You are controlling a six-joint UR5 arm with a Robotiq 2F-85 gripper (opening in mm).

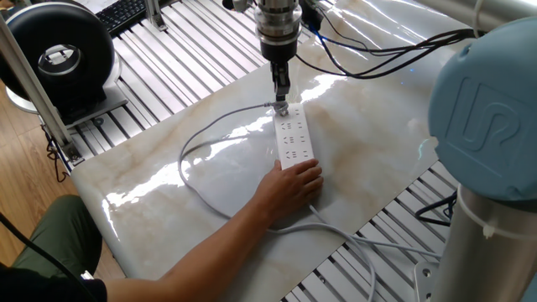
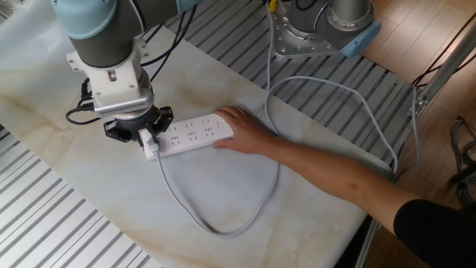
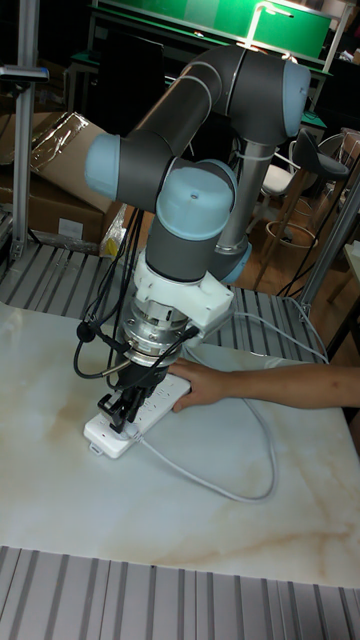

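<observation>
A white power strip (image 1: 293,138) lies flat on the marbled board, and a person's hand (image 1: 289,186) rests on its near end in exterior view 1. A pale plug (image 2: 151,143) with a grey cable sits at the strip's other end, seemingly seated in an outlet there. My gripper (image 2: 143,138) points down right over that plug, its black fingers (image 3: 111,405) close around or just above it. Whether the fingers press on the plug or stand apart from it cannot be made out. How deep the plug sits is hidden too.
The grey cable (image 1: 182,159) loops across the board beside the strip. The person's forearm (image 2: 323,167) reaches over the board. Slatted metal table (image 2: 37,201) borders the board. A black round device (image 1: 59,54) stands at the far left. Much of the marbled board is bare.
</observation>
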